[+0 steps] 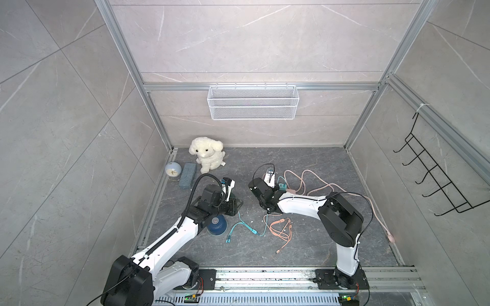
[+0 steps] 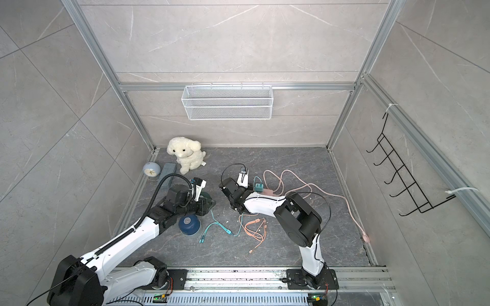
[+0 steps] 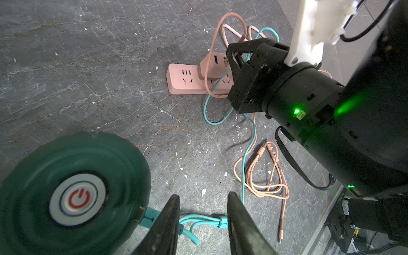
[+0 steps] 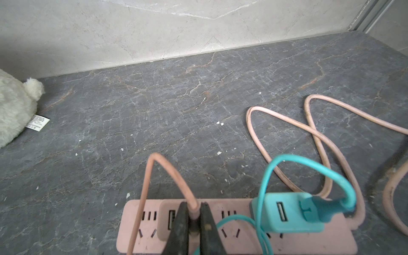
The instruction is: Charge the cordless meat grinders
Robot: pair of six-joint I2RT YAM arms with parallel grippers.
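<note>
In the left wrist view, a green meat grinder (image 3: 42, 170) with a red power symbol lies at left, a teal cable plug (image 3: 148, 217) at its side. My left gripper stands open beside it, nothing visibly between its fingers. A blue grinder (image 1: 217, 224) lies below the left arm. My right gripper is shut on an orange cable plug (image 4: 193, 204) at the adapter on the pink power strip (image 4: 346, 238). A teal adapter (image 4: 282, 210) with a cable attached sits at that strip's right end.
A white plush dog (image 1: 206, 153), a clock (image 1: 173, 169) and a grey-blue block (image 1: 187, 174) stand back left. Looped orange cable (image 1: 280, 232) lies at front centre. A black hook rack (image 1: 433, 173) hangs on the right wall. The back-centre floor is clear.
</note>
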